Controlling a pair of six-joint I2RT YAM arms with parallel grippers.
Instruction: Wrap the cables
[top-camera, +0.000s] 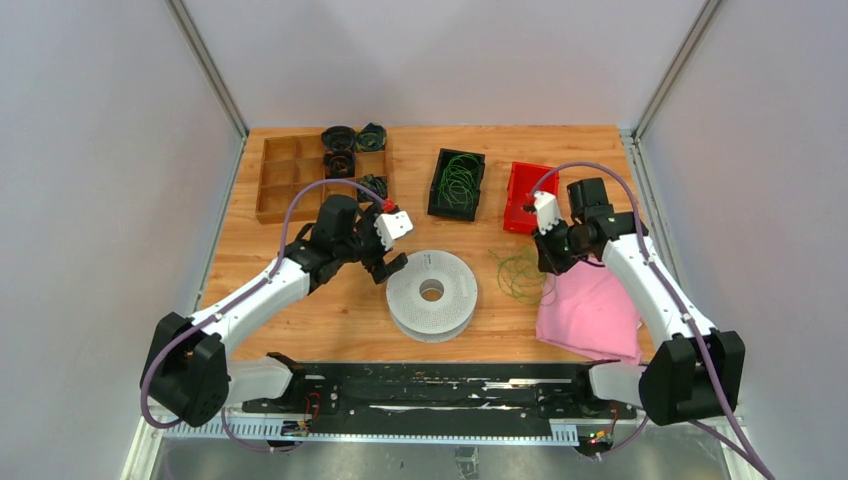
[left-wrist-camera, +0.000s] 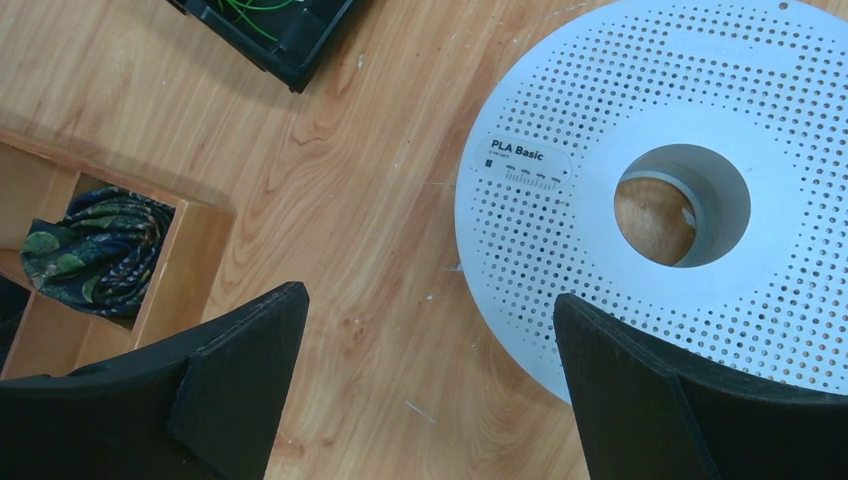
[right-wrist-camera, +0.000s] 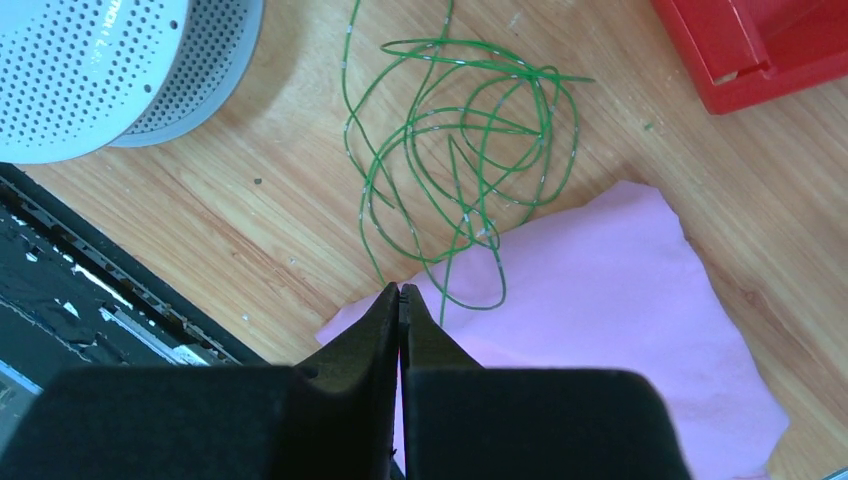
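Note:
A loose tangle of green cable (right-wrist-camera: 470, 130) lies on the wood, its lower loops resting on the pink cloth (right-wrist-camera: 600, 300). My right gripper hovers over the cloth's edge by the tangle, its fingers shut together with no cable seen between them. In the top view the same cable (top-camera: 518, 275) spreads between the spool and the cloth. My left gripper stands open over bare wood at the spool's left side, nothing between its fingers. The grey spool (left-wrist-camera: 530, 230) lies flat, its centre hole visible.
A black bin (top-camera: 436, 203) with green cable stands behind the spool, and an empty-looking red bin (top-camera: 515, 222) at the back right. Back left sits a wooden divided box (top-camera: 262, 190) with dark bundles in some compartments. Wood in front of the left gripper is clear.

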